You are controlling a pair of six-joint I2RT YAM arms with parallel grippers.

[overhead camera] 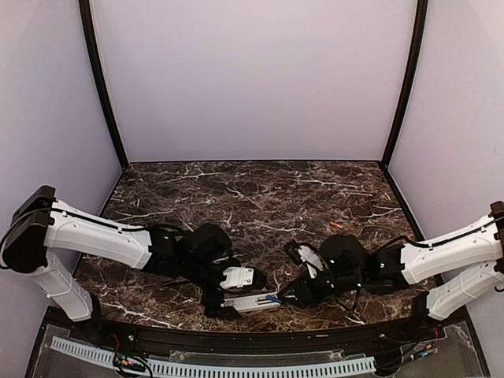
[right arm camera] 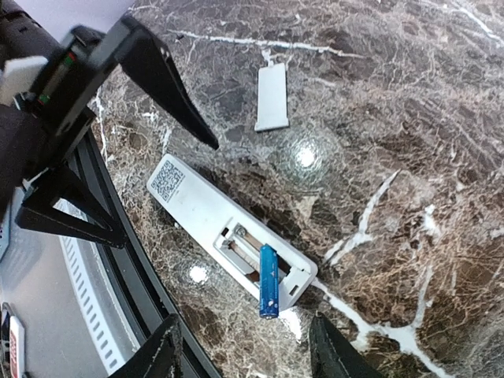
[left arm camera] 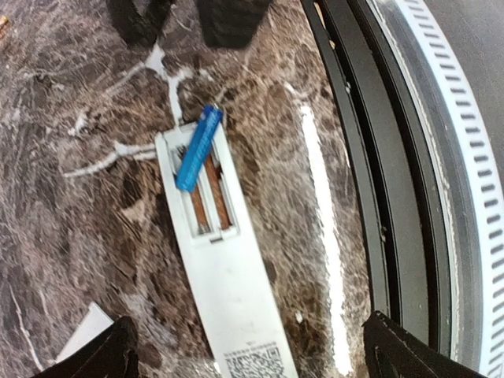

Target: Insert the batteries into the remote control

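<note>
A white remote control lies back-up on the table, its battery compartment uncovered and a QR code at its other end. The blue battery rests aslant across the compartment, out of line with the slots, one end sticking out past the rim; the left wrist view shows this blue battery too. My left gripper is spread wide around the remote's QR-code end, nothing between its fingers. Also open and empty is my right gripper, near the compartment end, its fingers apart from the battery.
A flat white cover lies on the table behind the remote. Farther back at the right is a small orange object. The table's dark front rail runs close to the remote. The marble table's middle is clear.
</note>
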